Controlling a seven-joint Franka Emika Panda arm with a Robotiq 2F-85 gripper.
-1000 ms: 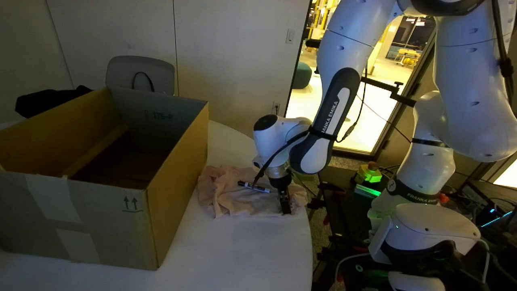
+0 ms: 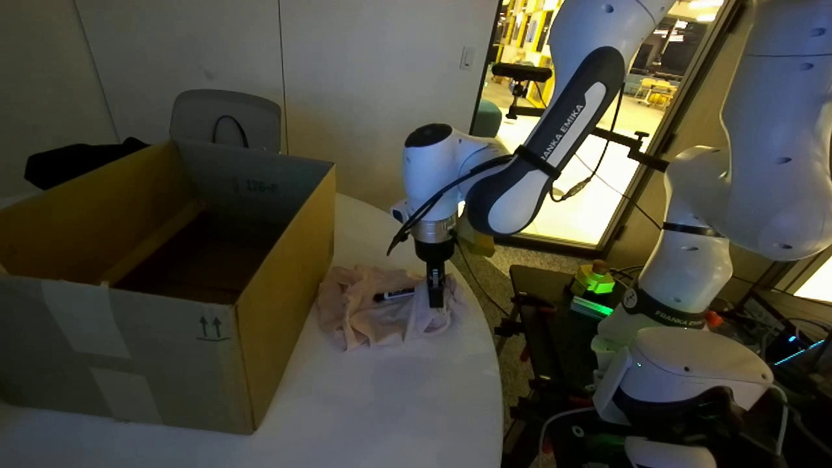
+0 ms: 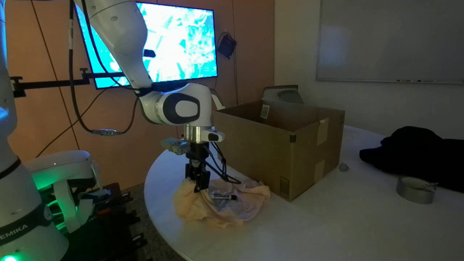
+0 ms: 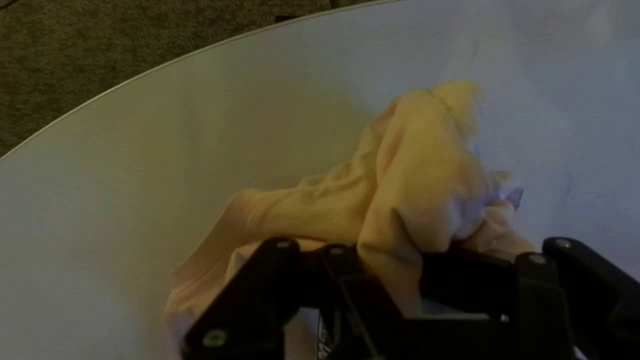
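A crumpled pale pink cloth (image 2: 366,316) lies on the white round table, beside the cardboard box. My gripper (image 2: 435,303) points down at the cloth's edge on the robot's side and is shut on a fold of it. In the wrist view the cloth (image 4: 426,150) bunches up and passes between the dark fingers. A black and white marker (image 3: 224,197) rests on the cloth, close to the gripper (image 3: 201,187). Only a bit of the marker's lettering (image 4: 324,342) shows past the fingers in the wrist view.
The tall open cardboard box (image 2: 288,288) stands close to the cloth and looks empty where its floor shows. A roll of tape (image 3: 416,190) and a black garment (image 3: 413,152) lie beyond it. The table's curved edge (image 4: 156,67) is near the gripper.
My gripper has risen and moved left in exterior view 1, turning more upright. The cloth's near edge has been drawn up and folded inward with it, and the marker has shifted slightly left.
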